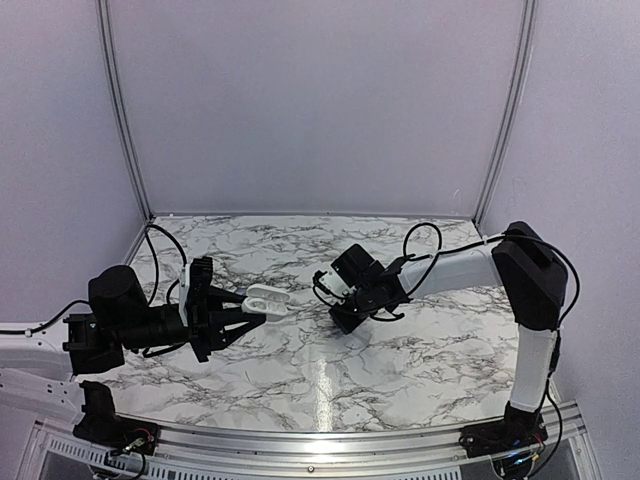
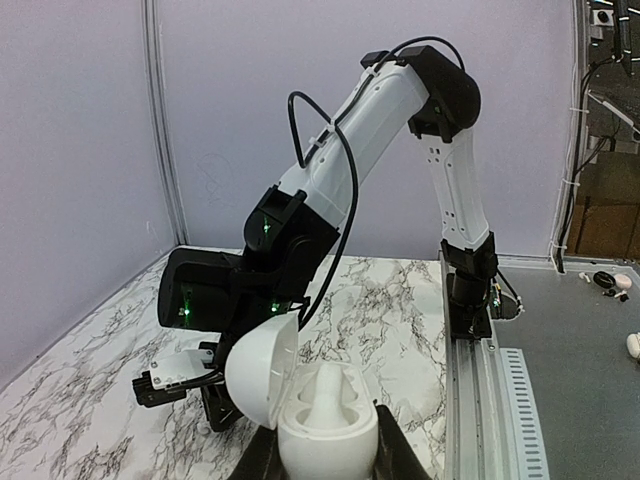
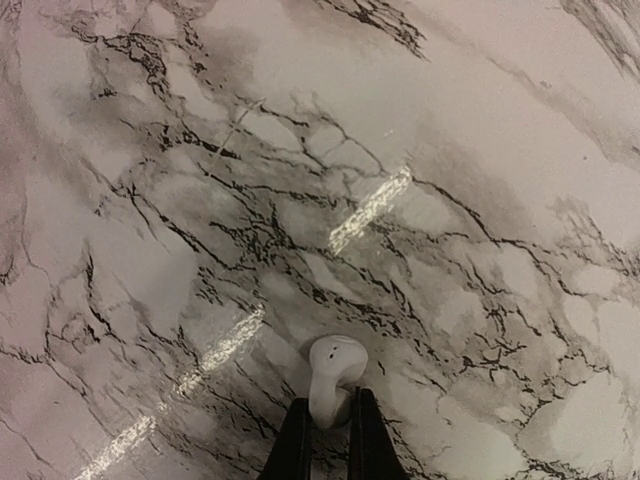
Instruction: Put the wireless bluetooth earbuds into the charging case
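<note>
In the top view my left gripper [image 1: 252, 312] is shut on the white charging case [image 1: 268, 303], holding it above the table with the lid up. The left wrist view shows the case [image 2: 328, 425] with its lid [image 2: 262, 370] swung back and a raised white ridge between hollows inside. A white earbud [image 3: 337, 362] lies at the tips of my right gripper in the right wrist view. One finger stands on each side of its narrow part, close against it; whether they grip it is unclear. The right gripper's tips are hidden in the top view.
Bare marble table [image 1: 400, 370] surrounds the right gripper. Beyond the table's metal edge, several small white and dark items [image 2: 612, 283] lie on a grey surface at far right in the left wrist view. Pale walls close off the back and sides.
</note>
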